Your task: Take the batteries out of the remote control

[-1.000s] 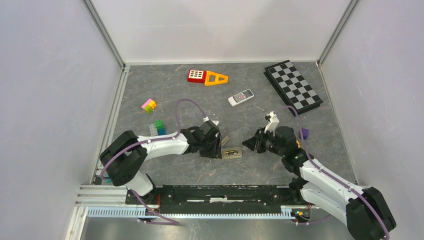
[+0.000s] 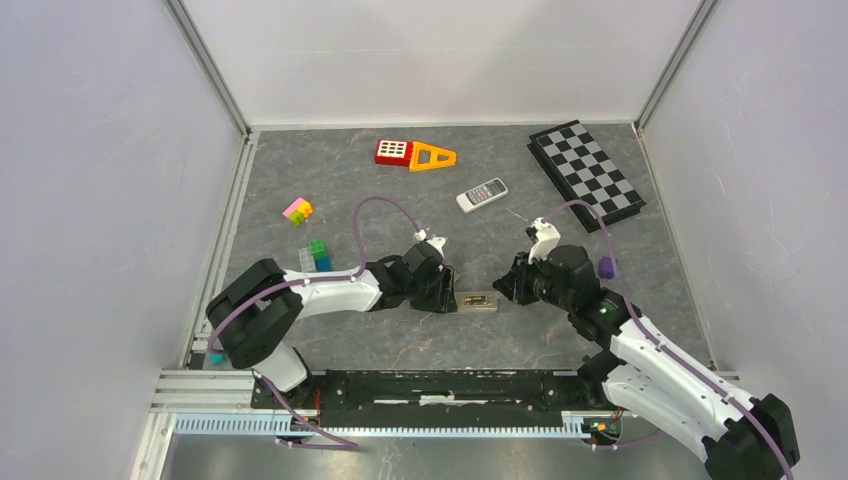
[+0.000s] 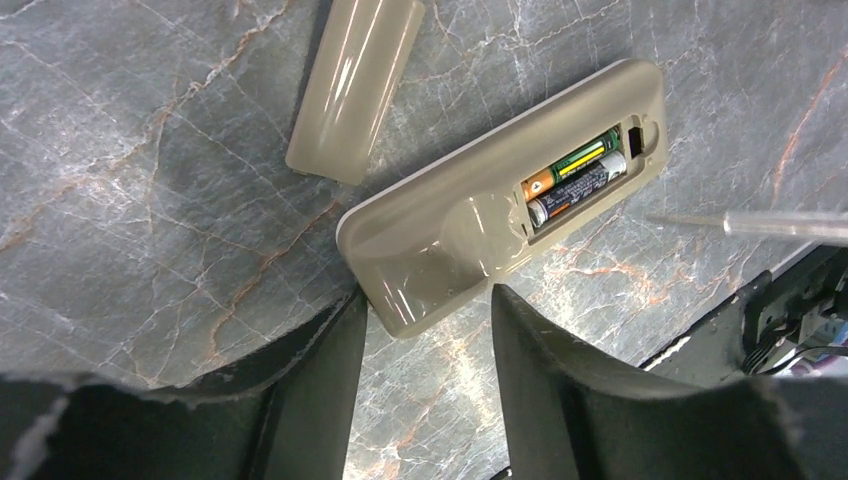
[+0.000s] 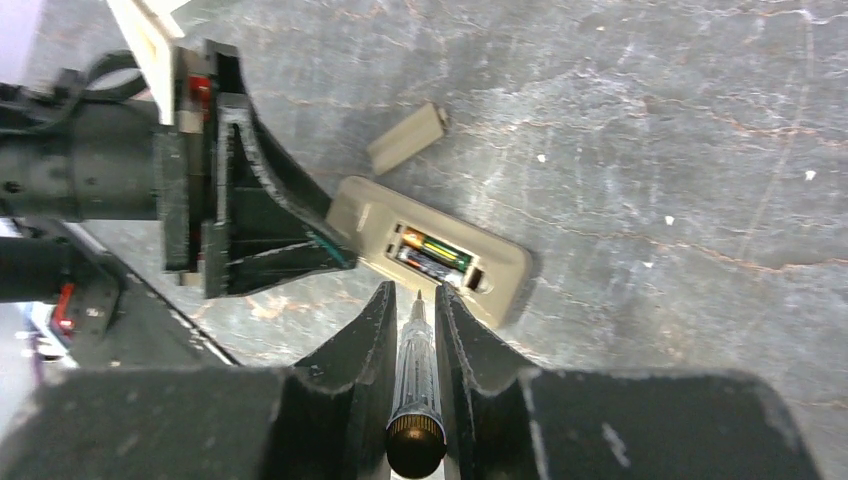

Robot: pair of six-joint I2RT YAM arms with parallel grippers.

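Note:
The beige remote control (image 3: 440, 255) lies back up with its compartment uncovered. Two batteries show inside, a green-and-orange battery (image 3: 572, 165) and a dark battery (image 3: 578, 188). Beside the remote rests its loose cover (image 3: 355, 90). At the remote's blank end is my left gripper, part open, its fingers around or just over that end; contact cannot be told. My right gripper is shut on a clear-handled pointed tool (image 4: 415, 385), whose tip is near the remote's side (image 4: 410, 285), apparently above the table. From above, the right gripper (image 2: 500, 288) stands right of the remote (image 2: 477, 302).
A white remote (image 2: 482, 195) lies farther back. Red and yellow toy pieces (image 2: 415, 153) are behind it, and a chessboard (image 2: 590, 175) lies at the back right. Toy blocks (image 2: 317, 252) stand on the left.
Over the last second the remote and left gripper have shifted slightly right. My right gripper has moved a little to the right.

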